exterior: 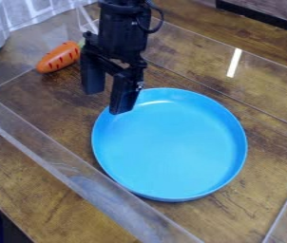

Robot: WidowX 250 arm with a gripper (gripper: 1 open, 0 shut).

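Note:
My black gripper (112,87) hangs at the upper middle, open, its two fingers apart above the wooden surface and the back-left edge of a blue plate (169,144). The plate is empty. An orange carrot toy (59,57) lies at the upper left, left of the gripper, its green end partly behind the arm.
A clear plastic wall (63,167) runs diagonally along the lower left. Crumpled white material (4,19) sits in the top-left corner. The wooden floor (254,85) to the right of the plate is bare.

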